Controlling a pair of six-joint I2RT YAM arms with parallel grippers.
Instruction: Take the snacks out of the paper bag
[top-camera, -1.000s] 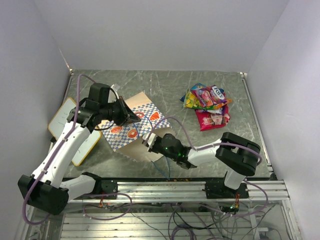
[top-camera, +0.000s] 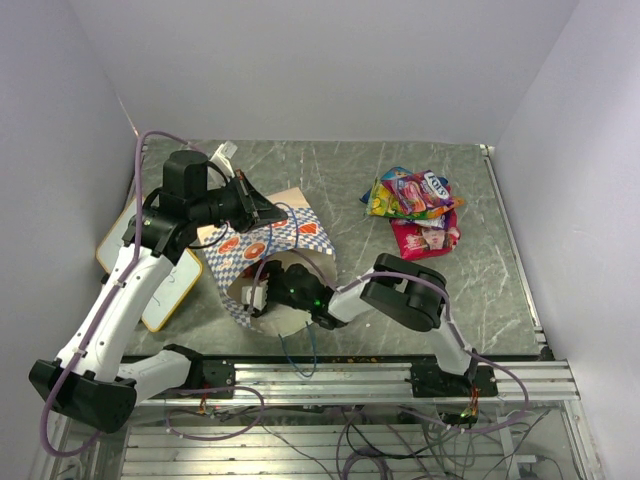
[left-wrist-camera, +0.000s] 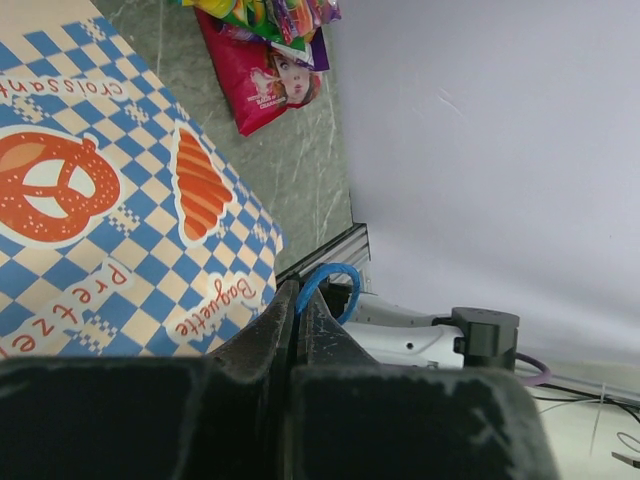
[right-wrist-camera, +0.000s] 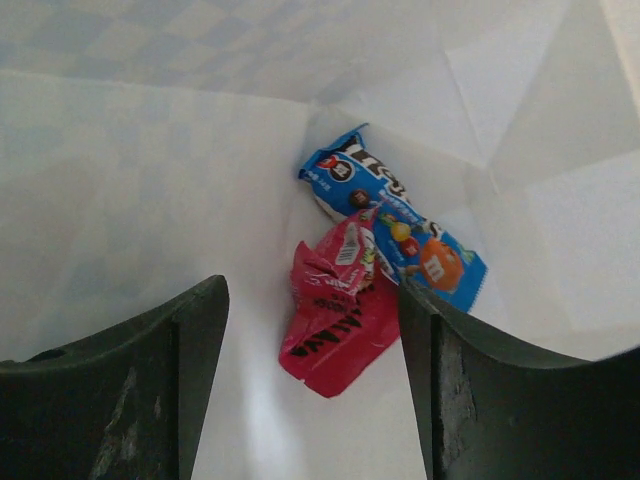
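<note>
The paper bag (top-camera: 235, 260), with blue-white checks and pastry prints, lies on its side with its mouth toward the front. At its upper edge my left gripper is shut on the blue cord handle (left-wrist-camera: 345, 270). My right gripper reaches into the mouth, open, nothing clasped. In the right wrist view a red packet (right-wrist-camera: 345, 335) lies in the bag between and beyond the fingers, and a blue packet (right-wrist-camera: 385, 205) rests behind it against the white inner wall. The right fingertips are mostly hidden by the bag in the top view.
A pile of colourful snack packs (top-camera: 415, 195) lies on the right of the grey table, a red pack (top-camera: 425, 238) at its front. A yellow-edged whiteboard (top-camera: 165, 290) sits at left under the left arm. Between bag and pile the table is clear.
My right arm has moved left and into the bag's mouth. The left gripper has shifted slightly to the right and upward, and the bag's opening gapes wider.
</note>
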